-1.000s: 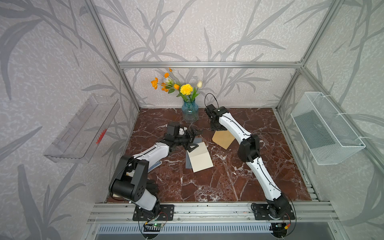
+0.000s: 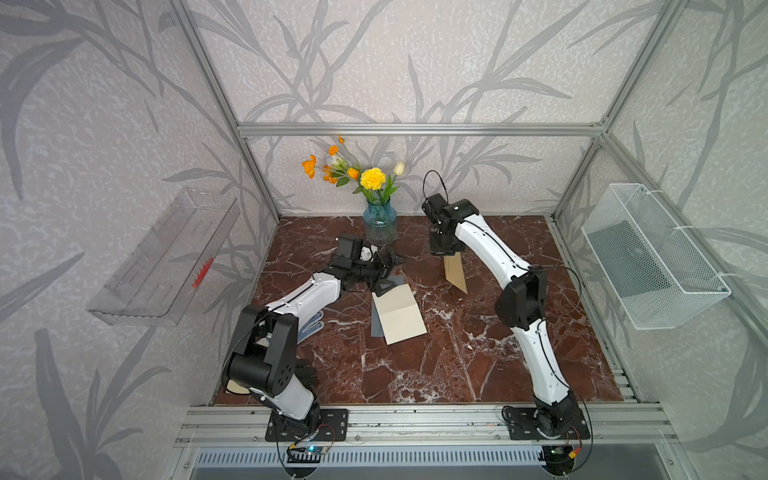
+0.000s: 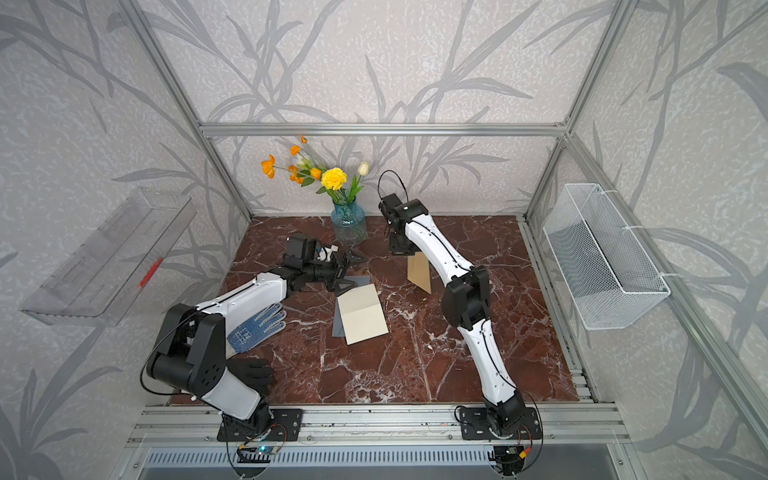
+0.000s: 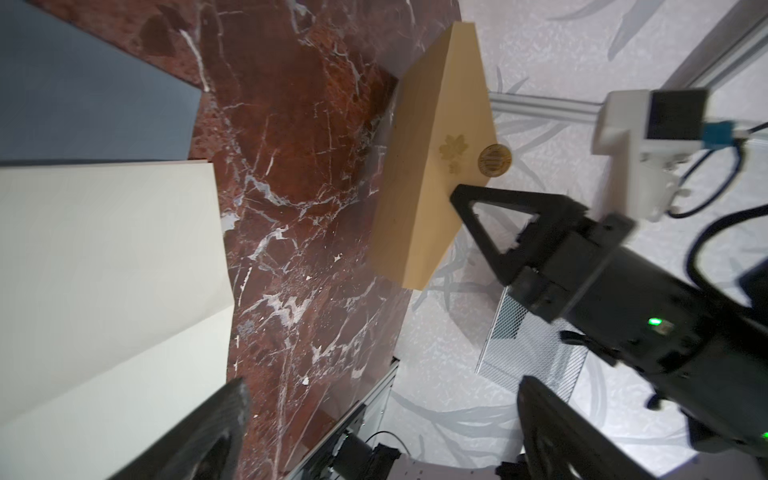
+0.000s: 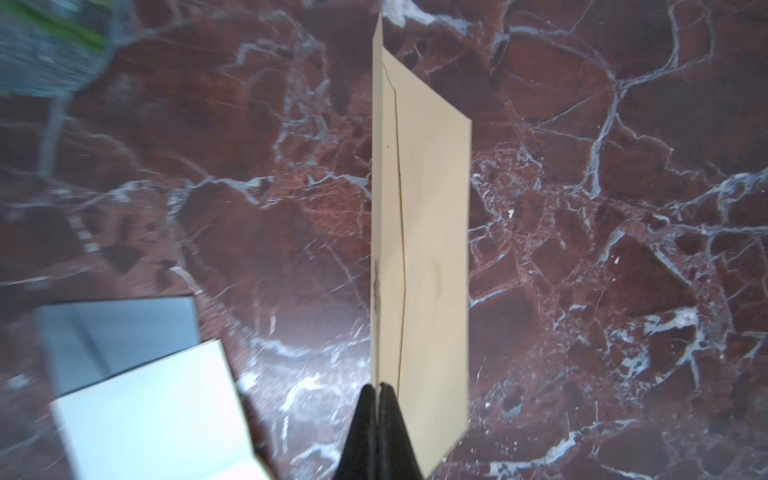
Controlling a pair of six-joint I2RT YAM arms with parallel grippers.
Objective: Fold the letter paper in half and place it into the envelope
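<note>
The tan envelope (image 4: pixel 448 152) hangs above the table, tilted, with a gold round seal on it. My right gripper is shut on its edge; in the right wrist view the envelope (image 5: pixel 432 264) extends away from the fingertips, its flap side showing. The cream letter paper (image 2: pixel 402 313) lies spread out on the marble table, a crease running across it. My left gripper (image 2: pixel 392 276) stands open over the paper's far end, with nothing between its fingers.
Under the paper lies a blue-grey sheet (image 2: pixel 376 320). A glass vase (image 2: pixel 380 217) of flowers stands at the back. Blue patterned gloves (image 3: pixel 256 326) lie at the left. A white mesh basket (image 2: pixel 656 256) is at the right. The table's right front is clear.
The envelope, earlier seen broad and low under the right arm, now hangs narrow and steeply tilted. The right gripper has shifted right and slightly back. The left arm has moved only slightly.
</note>
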